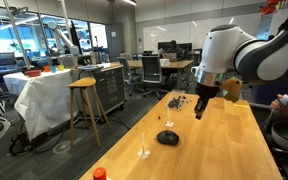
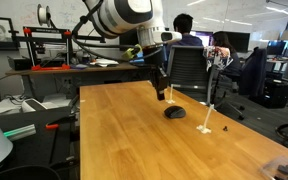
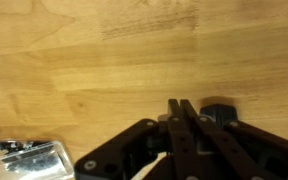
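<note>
Over the wooden table my gripper (image 1: 198,113) points down, its tip a little above the surface. In the wrist view its fingers (image 3: 174,106) are close together, and nothing can be made out between them. A dark rounded object (image 1: 168,137) lies on the table, apart from the gripper and nearer the exterior view 1 camera. The second exterior view shows this dark object (image 2: 175,112) on bare wood near the gripper (image 2: 162,95). A dark object (image 3: 219,112) also shows just right of the fingers in the wrist view, partly hidden by the gripper.
Two thin white upright posts, a nearer one (image 1: 144,150) and a farther one (image 1: 169,120), stand on the table. A red item (image 1: 99,173) is at the near edge. A clear container (image 3: 36,163) fills the wrist view's lower left. Much of the tabletop (image 2: 134,140) is bare.
</note>
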